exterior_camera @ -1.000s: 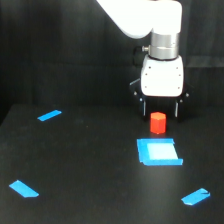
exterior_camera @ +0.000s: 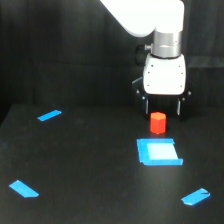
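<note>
A small red-orange block (exterior_camera: 158,123) stands on the black table, just behind a blue-taped square with a white middle (exterior_camera: 161,151). Over and behind it hangs my white gripper (exterior_camera: 164,108), its dark fingers spread wide apart. The fingers look open, with the gap slightly right of the block's centre. Whether the block is between the fingertips in depth, I cannot tell. The block appears to rest on the table.
Strips of blue tape lie at the back left (exterior_camera: 49,115), the front left (exterior_camera: 23,188) and the front right (exterior_camera: 195,197). The left and middle of the table are otherwise bare. A black curtain (exterior_camera: 60,60) hangs behind.
My gripper has shifted a little to the right and very slightly up. The block and the taped square have not moved.
</note>
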